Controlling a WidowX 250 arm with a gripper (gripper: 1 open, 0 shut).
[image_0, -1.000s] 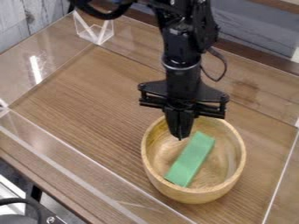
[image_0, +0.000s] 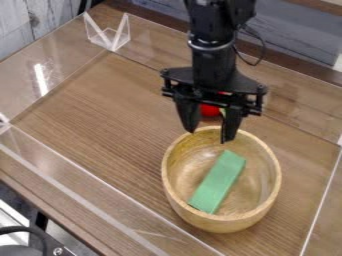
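Note:
My black gripper (image_0: 210, 120) hangs over the table at upper centre, its two fingers apart and pointing down. It is just above the back rim of a beige round bowl (image_0: 174, 175). In the bowl lies a green rectangular object (image_0: 218, 182). A small red object (image_0: 209, 109) shows behind the fingers, partly hidden; whether the gripper touches it cannot be told.
The wooden table (image_0: 87, 140) is clear to the left. A clear V-shaped object (image_0: 107, 32) stands at the back left. A black cable lies at the bottom left corner.
The arm has risen and moved back from over the bowl, and more of the red object now shows between the fingers.

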